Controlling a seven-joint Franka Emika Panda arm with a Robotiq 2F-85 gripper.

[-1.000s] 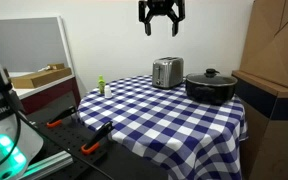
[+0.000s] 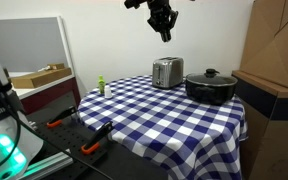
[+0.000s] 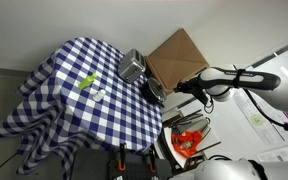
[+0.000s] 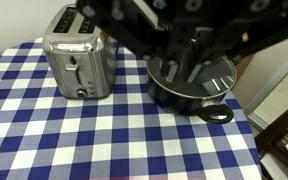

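High above the table, my gripper [image 2: 166, 36] holds nothing that shows. In the wrist view the dark fingers of the gripper stand fairly close together with a narrow gap, blurred, and the pot shows behind them. The black lidded pot [image 2: 211, 87] rests on the table's right side; its side handle [image 4: 215, 114] faces the wrist camera. A silver toaster [image 2: 168, 72] stands beside it, upright, and in the wrist view the toaster [image 4: 81, 58] is left of the fingers.
A checkered cloth covers the table [image 2: 149, 115], whose front and middle are clear. Toward the left are a green bottle [image 2: 101, 84] and a white cup [image 2: 108, 91]. Large cardboard boxes [image 2: 269, 90] stand right of the table.
My gripper has lowered slightly and its fingers, wide apart before, now look closer together or turned. Toaster, pot, bottle and cup have stayed put.
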